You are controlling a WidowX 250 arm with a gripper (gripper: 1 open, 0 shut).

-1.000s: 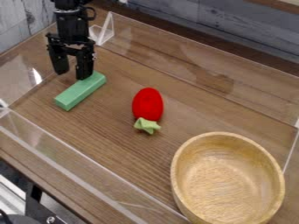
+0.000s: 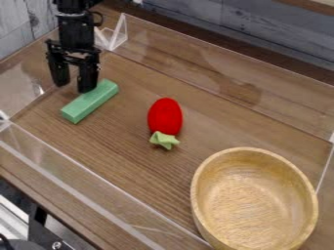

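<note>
The black robot gripper [image 2: 73,68] hangs at the upper left over the wooden table, open, just above and behind a green rectangular block [image 2: 90,102] that lies flat. A red rounded object [image 2: 166,115] lies near the middle, with a small light-green star-like piece [image 2: 164,141] at its lower end. A beige round bowl [image 2: 255,198] stands at the lower right. Whether the fingertips touch the green block or the table is too small to tell.
The table's wooden top [image 2: 235,88] is otherwise clear at the right and back. A dark edge runs along the upper right, and a light strip borders the table on the left.
The gripper has shifted very slightly. The green block, red object and bowl look unmoved.
</note>
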